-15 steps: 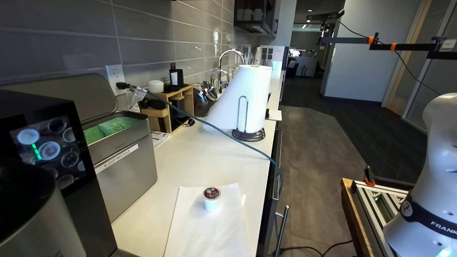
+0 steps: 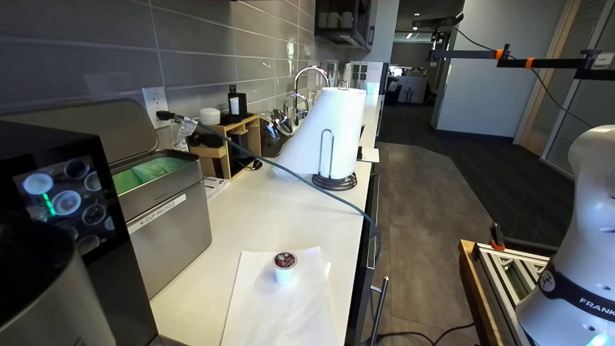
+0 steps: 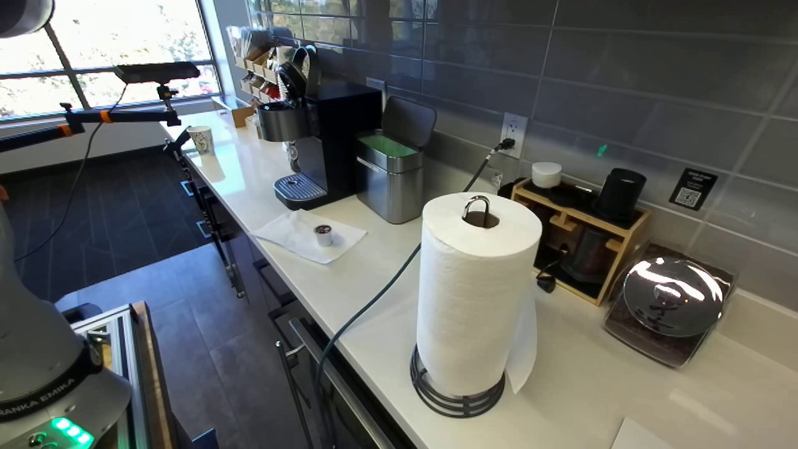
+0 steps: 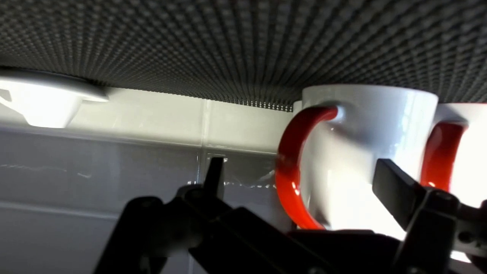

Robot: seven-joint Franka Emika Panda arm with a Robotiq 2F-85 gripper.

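My gripper is open in the wrist view, its dark fingers wide apart. A white mug (image 4: 360,137) with a red handle appears just past them, its end up against a dark mesh surface (image 4: 228,45). In the picture, the handle falls between the fingertips, and the right finger (image 4: 395,189) overlaps the mug's body. Whether either finger touches the mug I cannot tell. Both exterior views leave the gripper out of frame. A coffee pod (image 2: 285,268) sits on a white paper towel (image 2: 311,311) on the counter.
A second red-handled mug (image 4: 470,146) is close on the right. Below are a lidded bin (image 3: 389,187) standing open, a coffee machine (image 3: 348,135), a paper towel roll (image 3: 479,307) and a wooden organizer (image 3: 598,273). A cable (image 3: 374,299) crosses the counter.
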